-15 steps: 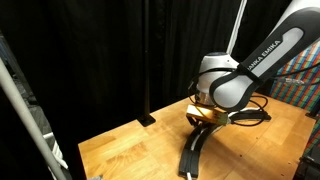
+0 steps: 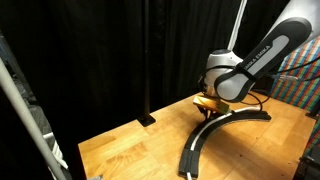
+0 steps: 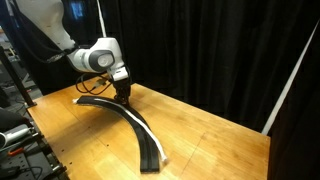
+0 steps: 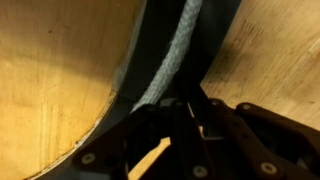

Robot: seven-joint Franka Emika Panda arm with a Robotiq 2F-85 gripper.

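Observation:
A black curved track (image 2: 191,155) lies on the wooden table, its arc running from the front to the right in exterior view 1. A pale cord (image 4: 172,62) runs along the black strip in the wrist view and passes out of sight near my fingers. The same light line (image 3: 146,130) shows on the track in exterior view 2. My gripper points down close over the track, with its dark fingertips beside the cord. Against the black track the gap between them is too dark to judge, and whether they touch the cord does not show.
Bare wooden table (image 3: 210,135) spreads out on the open side of the track. A small black block (image 2: 146,119) sits at the table's back edge, before a black curtain (image 2: 100,60). A loose cable (image 2: 262,104) hangs by the arm.
In exterior view 1 my arm and gripper have shifted to the right along the track, uncovering more of its middle. The track itself keeps its place.

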